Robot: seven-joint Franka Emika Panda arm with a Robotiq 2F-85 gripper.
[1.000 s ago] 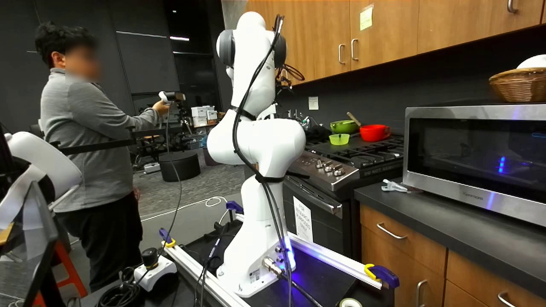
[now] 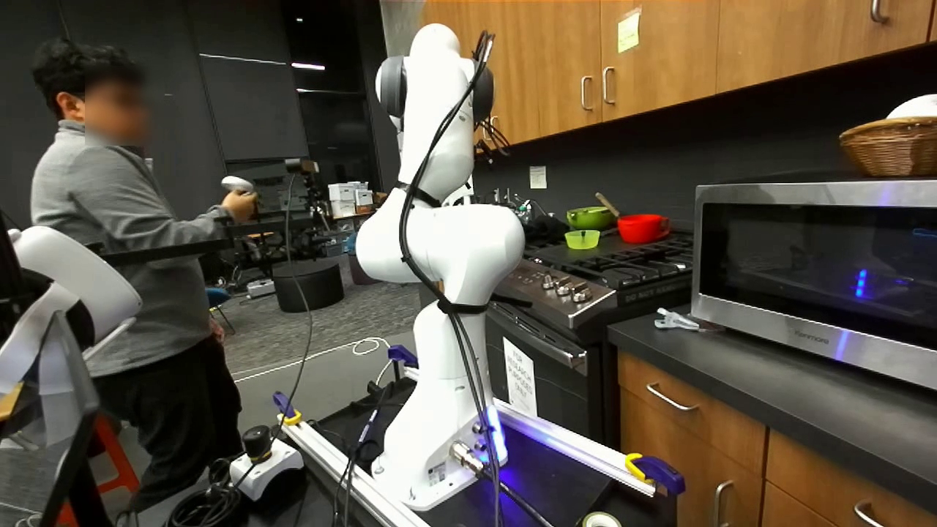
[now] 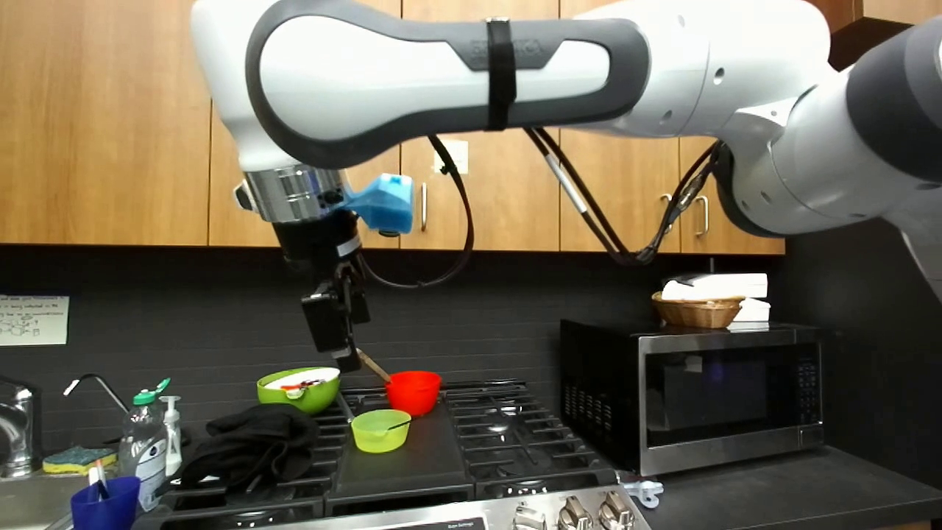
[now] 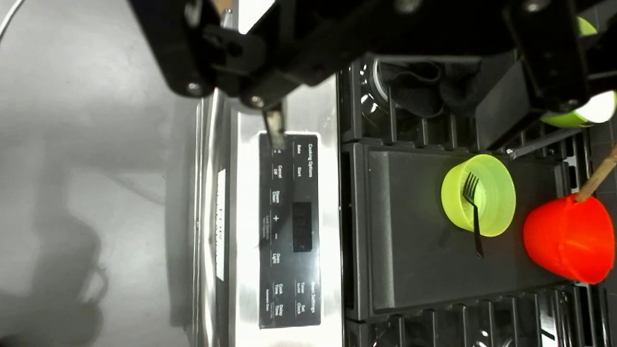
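My gripper (image 3: 342,340) hangs above the front of the stove, pointing down. In the wrist view its fingers are spread wide apart, with one finger (image 4: 275,130) over the control panel and nothing held. A light green bowl (image 3: 380,431) rests on the griddle plate, apart from the gripper. Inside that bowl leans a black fork (image 4: 476,211), its handle reaching over the rim. Behind it stands a red pot (image 3: 413,393) with a wooden handle sticking out. A larger green bowl (image 3: 305,399) with a white inside sits at the back left. The arm hides the gripper in exterior view 1.
Black cloth (image 3: 252,446) covers the stove's left side. A soap bottle (image 3: 144,450) and a blue cup (image 3: 106,503) stand near the sink. To the right is a microwave (image 3: 733,397) bearing a basket (image 3: 698,311). The griddle (image 4: 416,272) has bare room around the bowl.
The upper arm has shifted slightly, and the cables by the wrist hang a little differently. The person has moved left and lowered the hand controller. The dishes have stayed put.
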